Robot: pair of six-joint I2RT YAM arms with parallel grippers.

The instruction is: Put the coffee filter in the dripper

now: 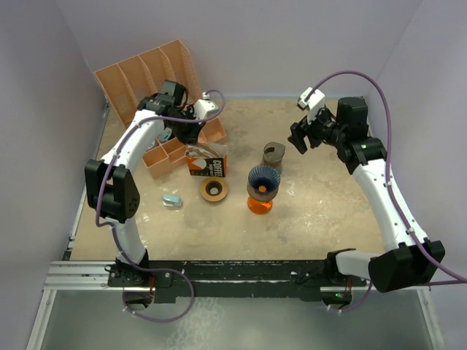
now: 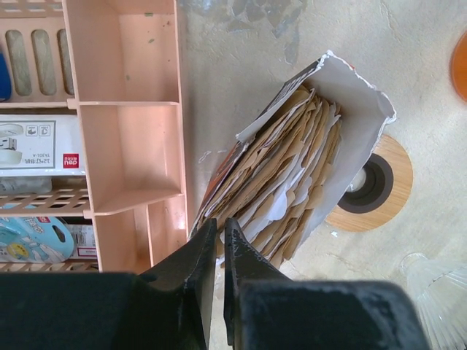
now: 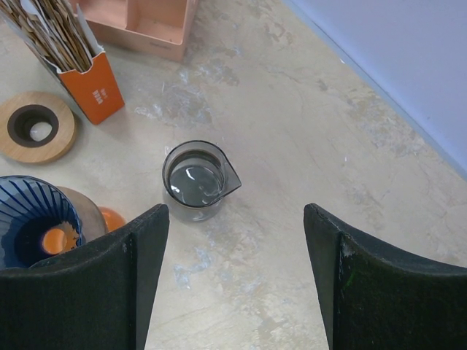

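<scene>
The coffee box (image 1: pixel 207 165) stands upright on the table, packed with brown and white paper filters (image 2: pixel 292 164). At one end of this stack, my left gripper is shut with its fingertips close together, right over the filters' edges. Whether a paper edge sits between the tips cannot be made out. Right of the box, the ribbed blue dripper (image 1: pixel 263 179) rests on a glass server over an orange base (image 1: pixel 259 206); its inside looks empty in the right wrist view. My right gripper hangs open above the table with nothing between its fingers.
A glass jug (image 3: pixel 195 177) stands behind the dripper. A round wooden ring (image 1: pixel 214 189) lies in front of the box, and a small clear-blue item (image 1: pixel 172 200) farther left. Behind the box is a pink divided organizer (image 1: pixel 163 158). The table's right side is bare.
</scene>
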